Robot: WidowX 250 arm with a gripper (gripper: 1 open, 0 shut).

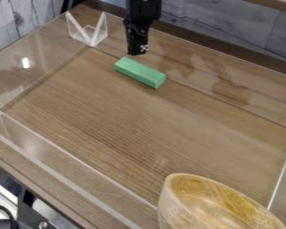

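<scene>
My black gripper (137,45) hangs at the top centre over the back of the wooden table (121,125). Just below and in front of it lies a green block (139,73), apart from it. The gripper is small and dark here, so I cannot tell whether its fingers are open or shut.
A clear, crumpled-looking object (88,27) stands at the back left near the wall. A large yellow bowl (207,201) sits at the front right. The middle and right of the table are otherwise clear, and grey walls border the back.
</scene>
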